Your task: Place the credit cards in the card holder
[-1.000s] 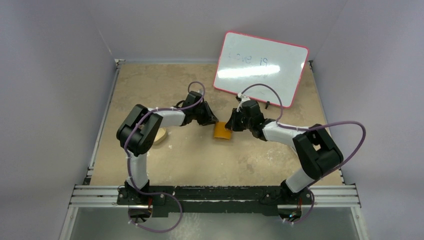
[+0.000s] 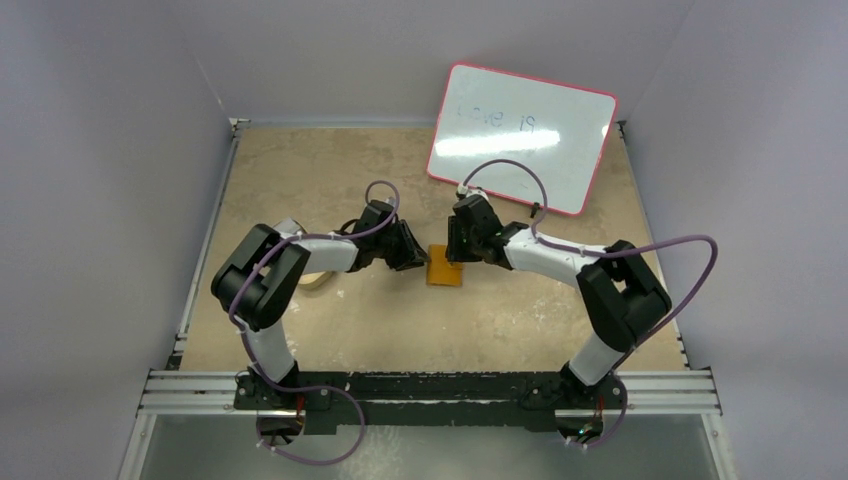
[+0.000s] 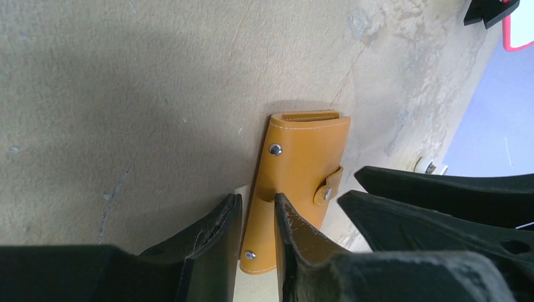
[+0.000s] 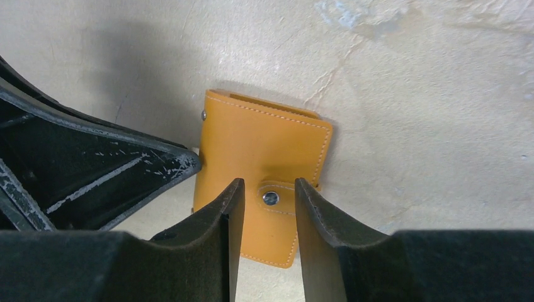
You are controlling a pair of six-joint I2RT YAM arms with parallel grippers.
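Observation:
The orange-brown card holder (image 2: 444, 272) lies flat on the table, between the two grippers. Its strap (image 4: 277, 197) with a metal snap lies across the front, and its folded top edge shows in both wrist views. No loose credit card can be made out. My left gripper is partly open above the holder's left, riveted edge, with nothing gripped. Over the strap side, my right gripper stands open, its fingertips (image 4: 236, 195) apart above the snap; it holds nothing. Whether any fingertip touches the leather, I cannot tell.
The two grippers are close together over the holder. A whiteboard (image 2: 525, 105) with a pink frame stands at the back right. Behind the left arm sits a pale round dish (image 2: 315, 279), partly covered. Bare table lies in front of the holder.
The holder looked foreshortened a second ago and now lies flat. My right gripper came a little left over the holder. The left one moved slightly left and toward the front.

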